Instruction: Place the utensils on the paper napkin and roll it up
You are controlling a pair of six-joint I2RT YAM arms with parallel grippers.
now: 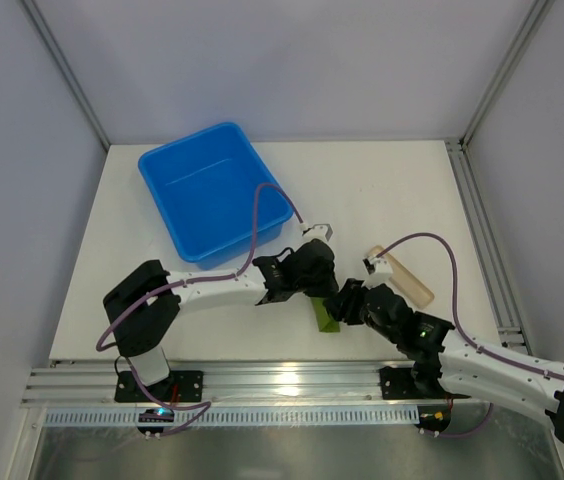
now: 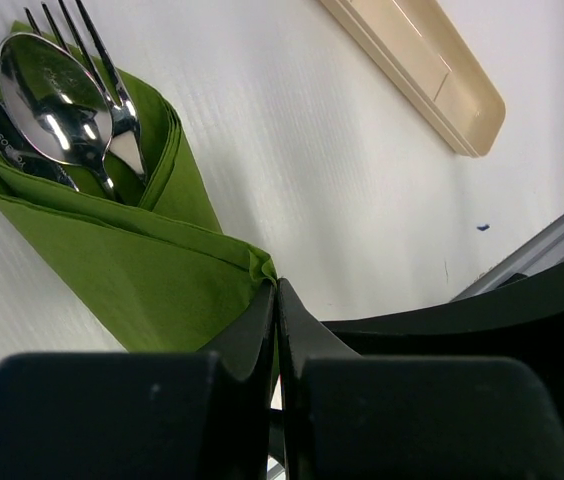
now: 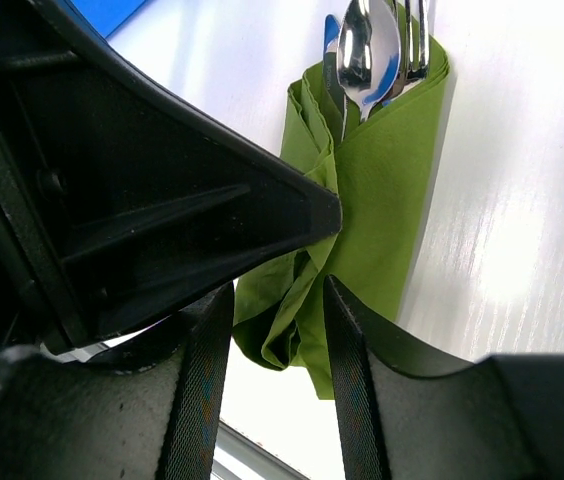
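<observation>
The green napkin point(image 2: 132, 260) is wrapped round the lower ends of a knife point(image 2: 7, 135), a spoon point(image 2: 57, 100) and a fork point(image 2: 112, 85), whose upper parts stick out. My left gripper is shut on the napkin's folded edge, which puckers at its fingertips. In the right wrist view the left gripper's dark finger point(image 3: 252, 205) lies across the wrap. My right gripper is partly open over the lower end of the napkin point(image 3: 387, 185), with a loose fold showing between its fingertips. From above, both grippers hide most of the bundle.
A blue bin point(image 1: 212, 190) stands at the back left. To the right of the bundle lies a narrow beige tray point(image 1: 402, 278). The back right of the white table point(image 1: 372, 185) is clear, and the two arms sit very close together.
</observation>
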